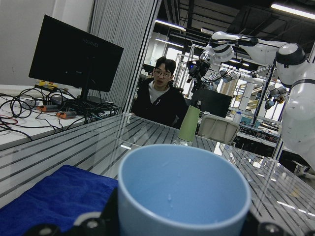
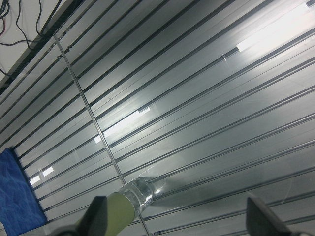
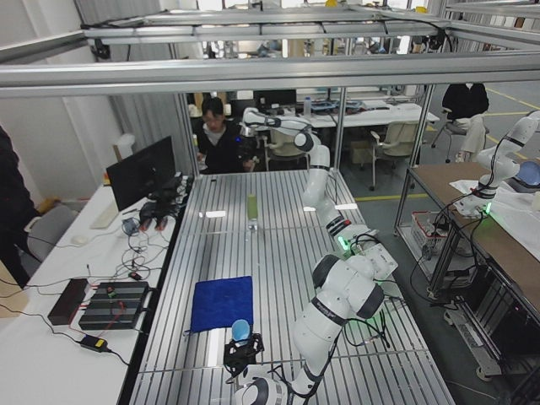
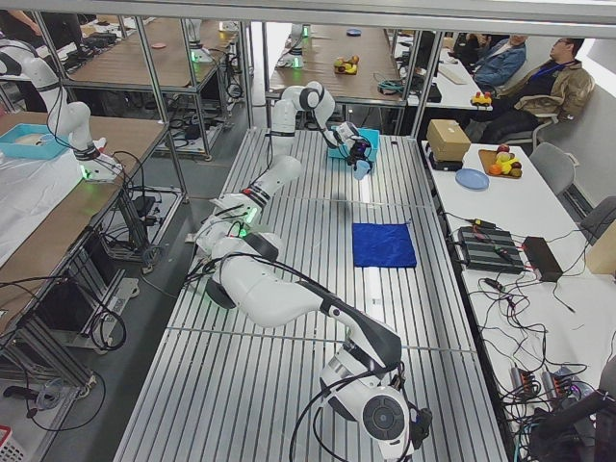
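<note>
My left gripper [image 3: 242, 354] is shut on a light blue cup [image 1: 182, 187] above the metal-slatted table [image 3: 287, 253], short of the blue cloth [image 3: 221, 304]. The cup fills the bottom middle of the left wrist view, hiding most of that gripper. A green-topped clear bottle [image 2: 119, 211] stands on the table farther along, also in camera left view [image 3: 251, 211]. My right gripper is raised at the table's other end, fingers wide open, with the bottle below it.
A white side table [image 3: 51, 371] with monitor [image 3: 139, 173], cables and boxes runs along one long side. A blue bin [image 4: 390, 144] is at one end; a seated person is at the other. The cloth's surroundings are clear.
</note>
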